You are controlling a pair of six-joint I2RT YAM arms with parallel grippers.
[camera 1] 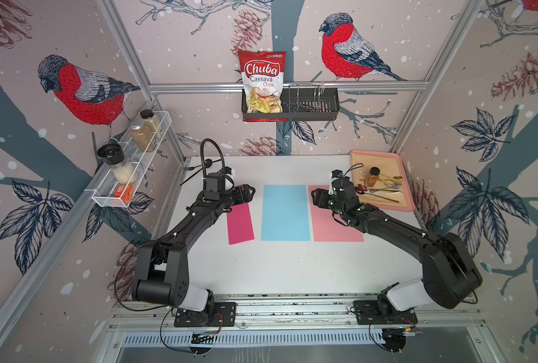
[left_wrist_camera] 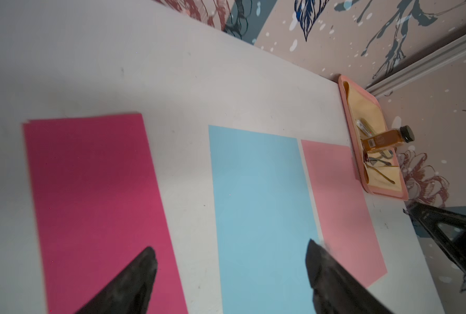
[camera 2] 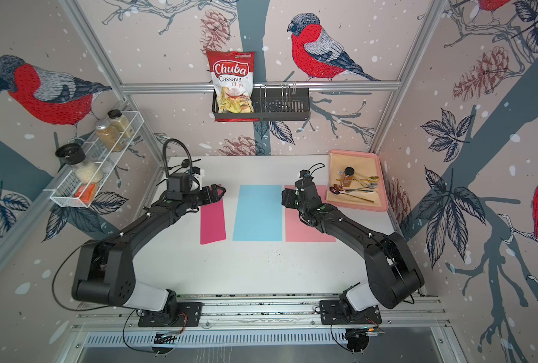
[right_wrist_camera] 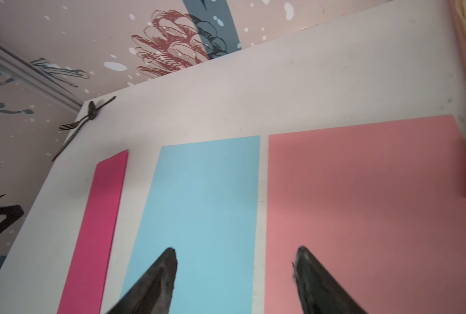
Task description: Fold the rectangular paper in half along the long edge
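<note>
A magenta paper (camera 1: pixel 239 224) lies on the left of the table as a narrow rectangle, apparently folded along its length, with a slight offset at the top edge in the left wrist view. My left gripper (camera 1: pixel 244 193) hangs over its upper end, open, holding nothing, as the left wrist view (left_wrist_camera: pixel 230 272) shows. A blue sheet (camera 1: pixel 284 213) and a pink sheet (camera 1: pixel 338 233) lie flat to its right. My right gripper (camera 1: pixel 320 198) is raised over the pink sheet, open with nothing between its fingers.
A pink tray (camera 1: pixel 408 193) with a jar and cutlery stands at the back right. Cutlery (right_wrist_camera: pixel 91 111) lies at the back left. A wire shelf with jars hangs on the left wall. The table's front strip is clear.
</note>
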